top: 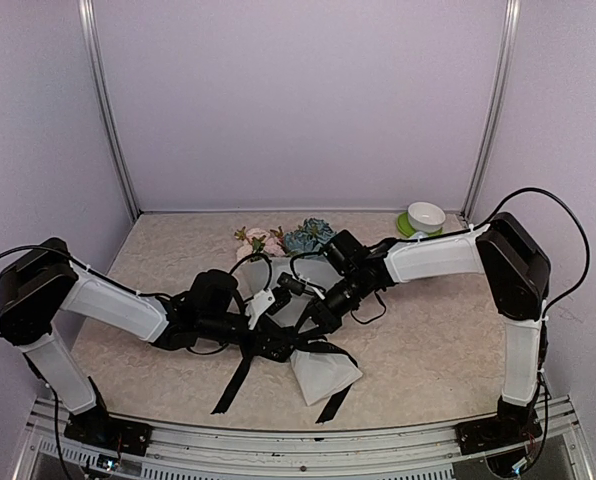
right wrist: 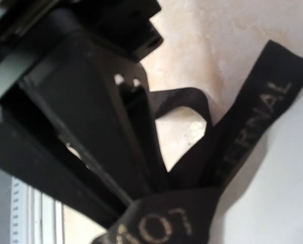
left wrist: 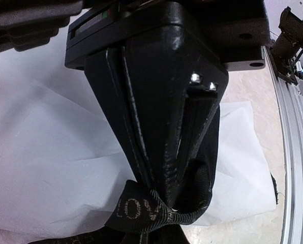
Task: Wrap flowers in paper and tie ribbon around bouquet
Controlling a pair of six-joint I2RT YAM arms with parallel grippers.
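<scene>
The bouquet lies wrapped in white paper (top: pixel 324 374), its pink flowers (top: pixel 261 241) and blue flowers (top: pixel 308 235) at the far end. A black lettered ribbon (top: pixel 234 384) runs around its narrow middle, both tails toward the front. Over the knot area, my left gripper has its fingertips inside a ribbon loop; how far apart they stand is hidden. Close beside it, my right gripper is shut, and a band of ribbon (right wrist: pixel 167 218) crosses over its fingertips. Whether ribbon is pinched between them cannot be seen.
A white bowl (top: pixel 426 215) on a green plate (top: pixel 405 225) stands at the back right. Both arms meet tightly over the bouquet, nearly touching. The table (top: pixel 438 340) is clear on both sides. A metal rail (top: pixel 278 433) borders the front edge.
</scene>
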